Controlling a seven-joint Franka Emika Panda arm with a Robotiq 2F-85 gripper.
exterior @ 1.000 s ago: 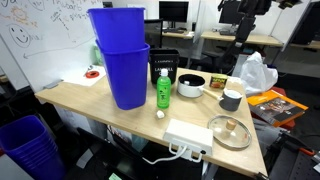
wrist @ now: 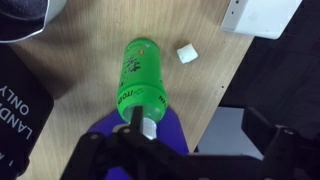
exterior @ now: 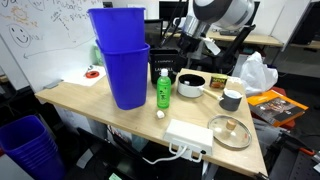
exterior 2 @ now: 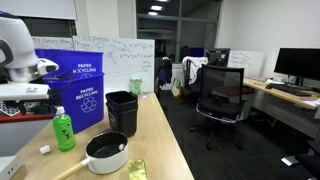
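Observation:
A green bottle with a white cap (exterior: 164,89) stands on the wooden table in front of the tall blue bin; it also shows in the second exterior view as the bottle (exterior 2: 64,129). From the wrist, the green bottle (wrist: 142,75) is seen from above, with one dark finger (wrist: 133,130) overlapping its cap end. My gripper is open, its fingers wide apart and nothing held between them. It hangs above the table, higher than the bottle. Beside the bottle lies a small white block (wrist: 187,53).
Blue recycling bins (exterior: 128,77) rise tall close to the bottle. A black bin (exterior 2: 123,112) and a pot (exterior 2: 106,150) stand nearby. A white power-strip-like box (exterior: 191,137), plate (exterior: 231,133) and mug (exterior: 230,100) occupy the near right side.
The arm has come lower and swung left, from the upper right toward the blue bins and the bottle. The objects on the table have stayed in place.

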